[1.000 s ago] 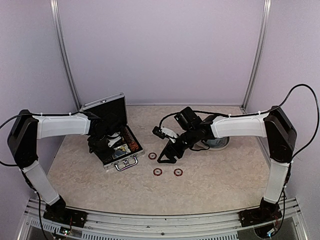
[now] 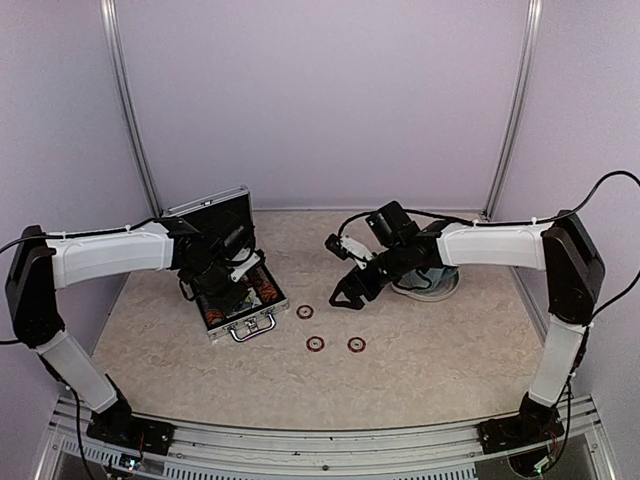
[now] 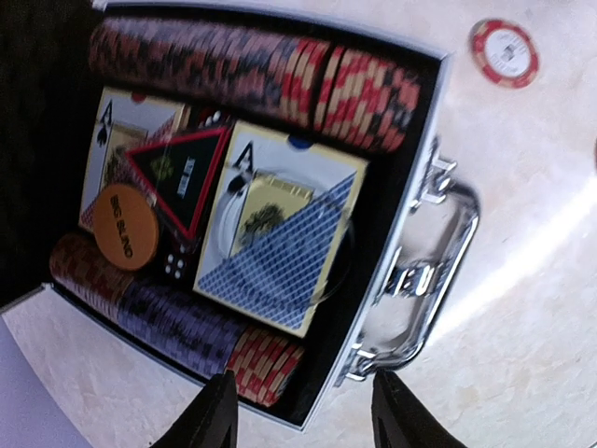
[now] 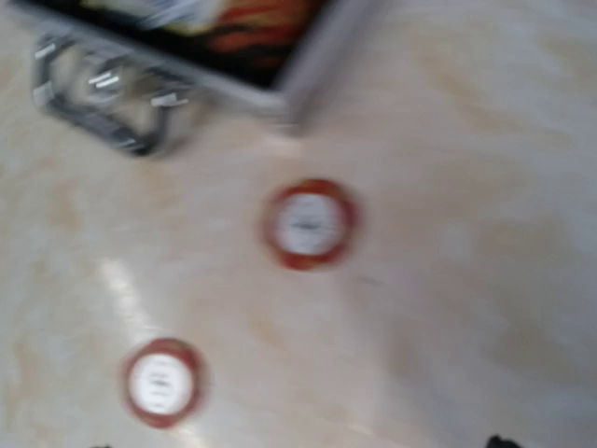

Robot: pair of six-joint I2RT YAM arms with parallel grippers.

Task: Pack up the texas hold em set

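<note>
The open silver case (image 2: 248, 322) stands at the left of the table, lid (image 2: 238, 208) raised. In the left wrist view it holds rows of chips (image 3: 201, 70), two card decks (image 3: 280, 229), a triangular button (image 3: 184, 177) and an orange Big Blind button (image 3: 125, 227). Three red-and-white chips lie loose: one chip (image 2: 305, 312) near the case corner, another chip (image 2: 315, 343), and a third chip (image 2: 357, 344). Above the case's near end is my left gripper, open and empty. My right gripper is open over the table; only its fingertips show.
A round bowl (image 2: 440, 290) stands behind my right arm, partly hidden, with something bluish in it. The case handle (image 2: 253, 329) sticks out toward the front. Bare table (image 2: 430, 370) lies at the front and right.
My right gripper has moved to the right and slightly back, away from the loose chips. The left gripper has shifted a little right over the case. The chips lie where they were.
</note>
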